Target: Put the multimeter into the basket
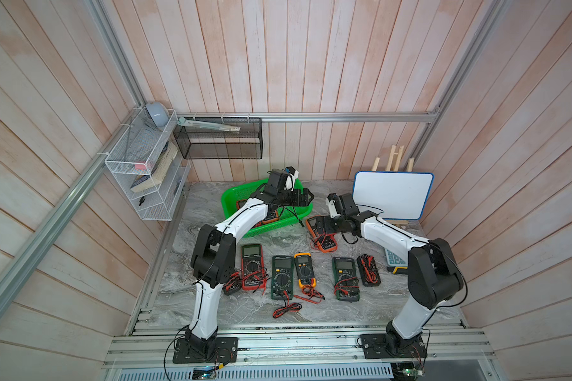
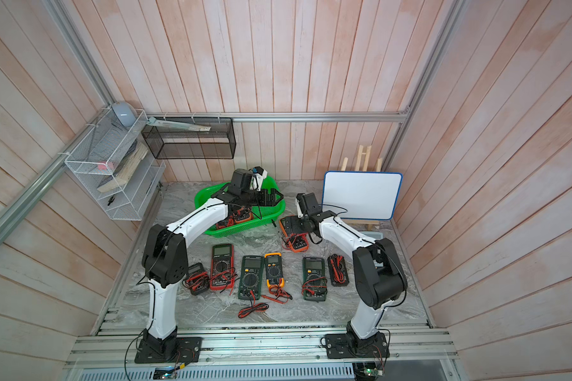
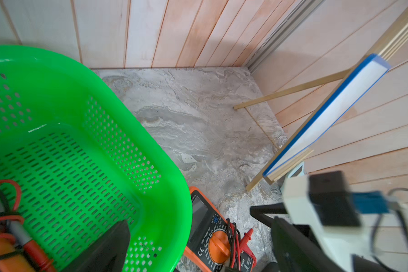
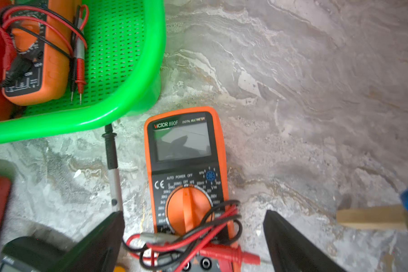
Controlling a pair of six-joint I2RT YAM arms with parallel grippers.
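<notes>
An orange-edged multimeter [image 4: 185, 149], its red and black leads bundled across the lower part, lies face up on the table just outside the green basket [image 4: 122, 102]. My right gripper is open above its lower end, a finger to each side of the leads, touching nothing that I can make out. Over the basket's right part hangs my left gripper, open and empty. Inside the basket, in the right wrist view, another orange multimeter [image 4: 54, 68] lies with its leads. The left arm partly covers the basket in both top views.
In front lie several meters, including a red-edged one [image 1: 251, 258], a dark green one [image 1: 282, 277], a yellow-edged one [image 1: 304, 270] and another green one [image 1: 345, 279]. A whiteboard [image 1: 392, 195] stands at the back right. Bare table lies between it and the basket.
</notes>
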